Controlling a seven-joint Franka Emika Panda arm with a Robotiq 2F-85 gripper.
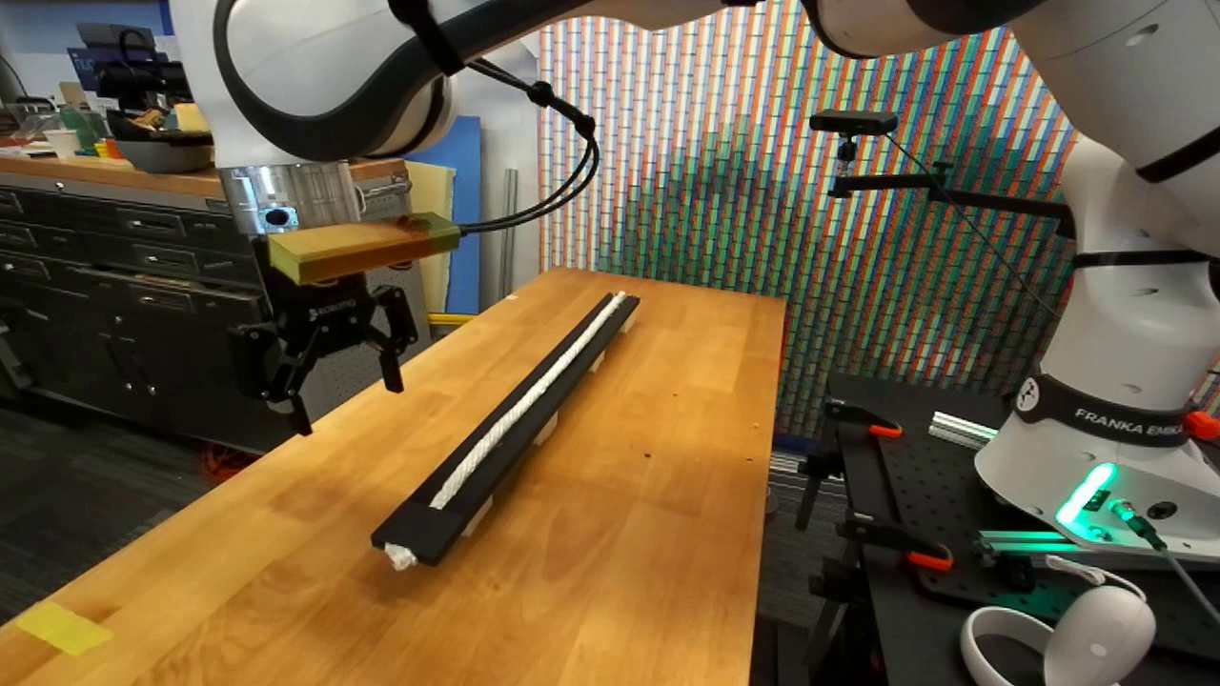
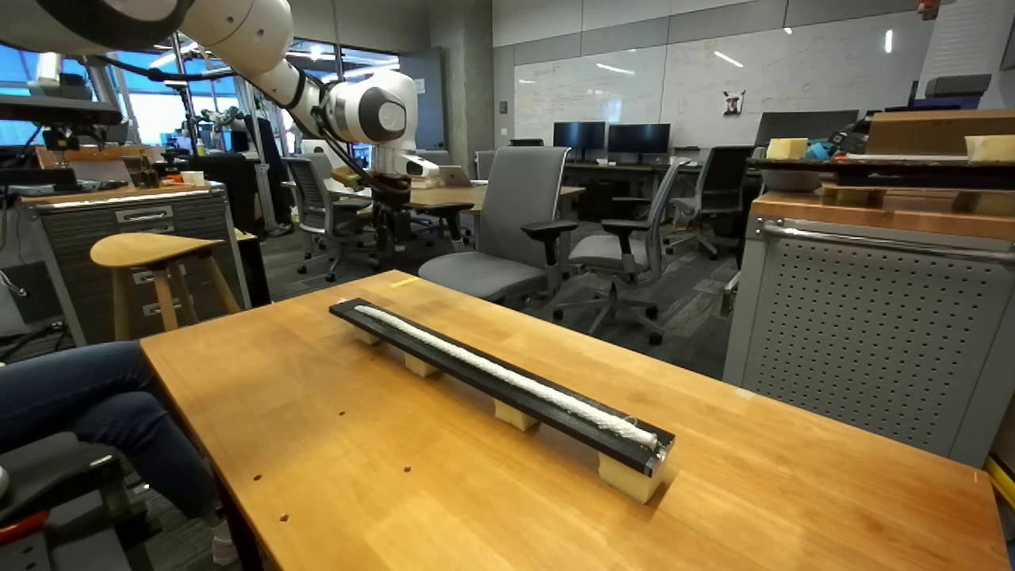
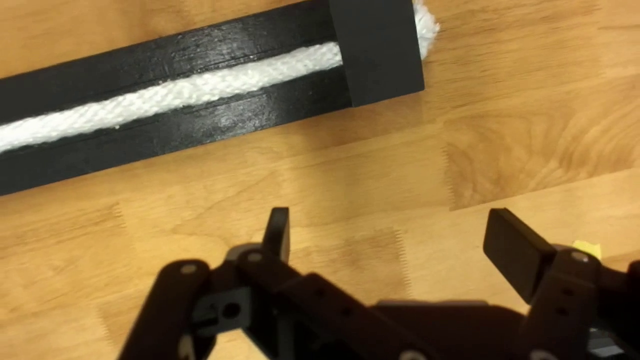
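A white rope lies lengthwise in the groove of a long black board on the wooden table. At the board's near end in exterior view 1, the rope passes under a flat black cover, and its frayed tip sticks out beyond. My gripper hangs in the air to the left of the board, above the table's edge side. In the wrist view its fingers are spread wide, with bare table showing between them and the board lying apart from them.
Pale blocks hold the board up off the table. Yellow tape marks one table corner. Clear wood lies on both sides of the board. Grey chairs stand behind the table in exterior view 2.
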